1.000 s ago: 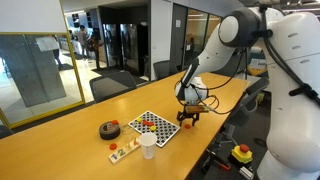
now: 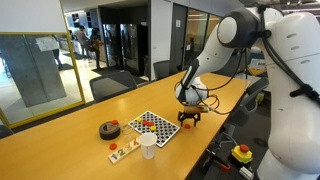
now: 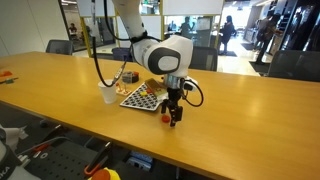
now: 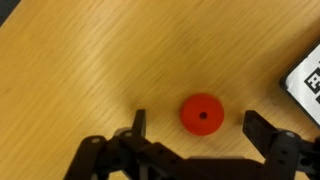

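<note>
In the wrist view a round red piece point(image 4: 202, 114) with a small dark hole lies on the wooden table, in the space between the fingertips of my gripper. The fingers stand apart, one black finger point(image 4: 139, 122) to each side of the piece, and neither appears to touch it. Exterior view 2 has the same red piece point(image 3: 166, 119) on the table at my gripper point(image 3: 170, 113), which points downward. A corner of a white board with a black pattern point(image 4: 306, 83) shows at the wrist view's right edge.
A perforated tray point(image 2: 154, 129) with coloured pieces sits beside the gripper. Close by are a white cup point(image 2: 148, 147), a wooden block with pieces point(image 2: 125, 151) and a dark round object point(image 2: 109, 131). Bare table point(image 3: 240, 115) stretches right of the arm in exterior view 2.
</note>
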